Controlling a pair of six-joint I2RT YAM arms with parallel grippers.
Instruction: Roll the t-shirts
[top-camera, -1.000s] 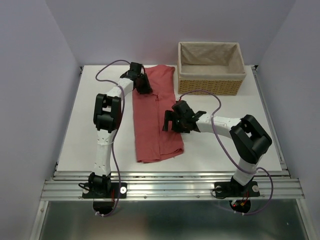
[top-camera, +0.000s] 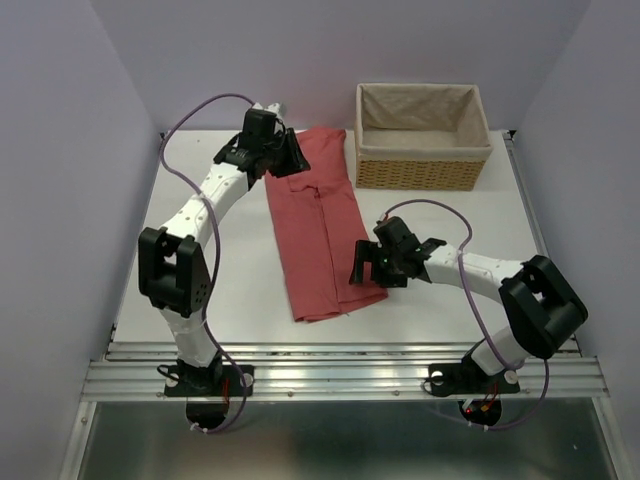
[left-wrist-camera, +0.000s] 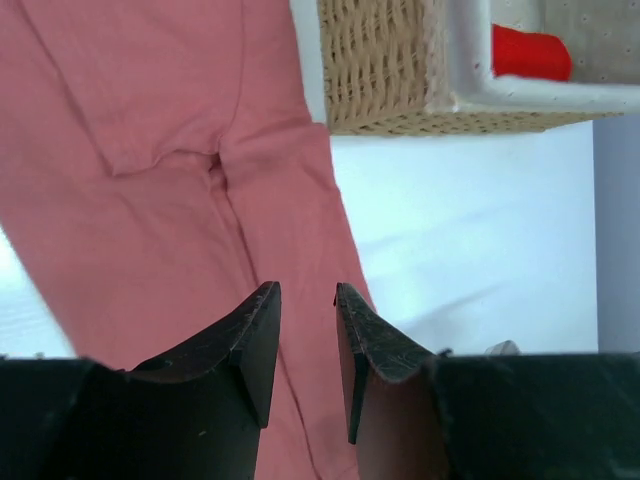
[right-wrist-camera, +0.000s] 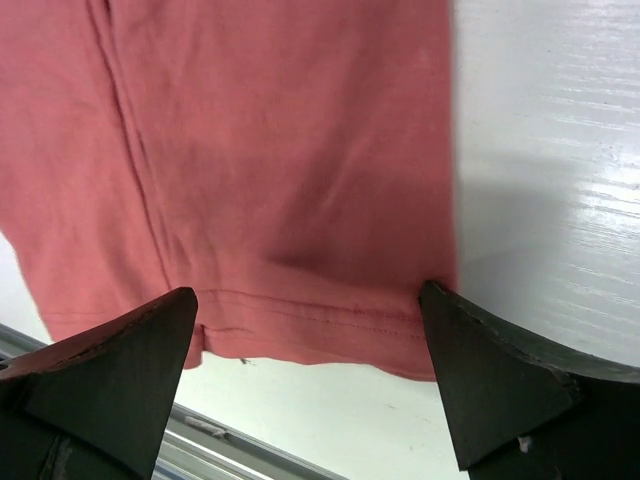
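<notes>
A red t-shirt (top-camera: 310, 245) lies flat on the white table as a long narrow strip, with a lengthwise seam or fold (left-wrist-camera: 240, 230) down its middle. Over the strip's far part hangs my left gripper (top-camera: 296, 160), its fingers part open and no cloth between its fingers. At the near hem, my right gripper is spread wide above the fabric. One of its fingertips (right-wrist-camera: 432, 300) reaches the cloth's right edge; whether it touches cannot be told. The hem (right-wrist-camera: 320, 318) looks slightly rumpled.
A wicker basket (top-camera: 420, 175) with a pale lining stands at the back right, close beside the shirt's far end. Inside it, the left wrist view shows a red roll (left-wrist-camera: 530, 55). Bare table (top-camera: 460, 215) lies right and left of the shirt.
The shirt's near end lies further right now than about a second ago. My right gripper has moved right and toward the near hem. My left arm has risen, its elbow swinging left.
</notes>
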